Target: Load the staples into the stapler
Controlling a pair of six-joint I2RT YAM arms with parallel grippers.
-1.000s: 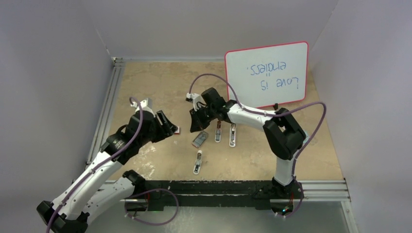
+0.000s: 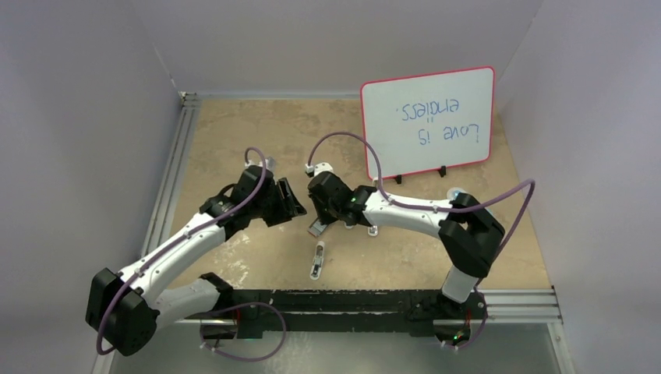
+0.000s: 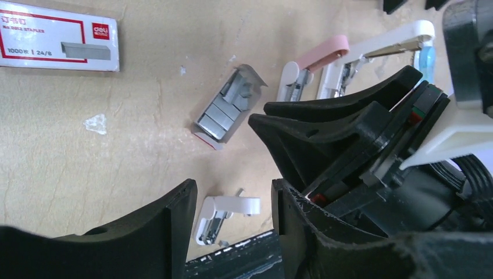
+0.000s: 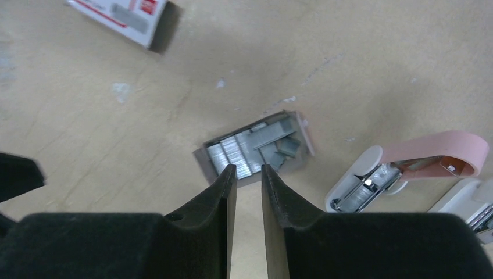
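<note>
An open tray of silver staples [image 3: 224,110] lies on the table, its staple sticks partly jumbled. My right gripper hangs just over its near edge; its fingers are open by a narrow gap, nothing held. My left gripper stands open to the left of the right one, with nothing between its fingers. Nearest the front edge is a white stapler [image 2: 317,261] with its top raised. A pink stapler [image 4: 407,157] and another white stapler [image 3: 401,38], both opened, lie to the right, mostly hidden by the right arm in the top view.
A white-and-red staple carton [image 3: 43,35] lies to the left of the tray. A whiteboard [image 2: 429,121] stands at the back right. Both grippers are close together above the table's middle. The back left of the table is clear.
My right gripper has moved toward the front and down over the tray, now covering part of it and the staplers. The left gripper has shifted right.
</note>
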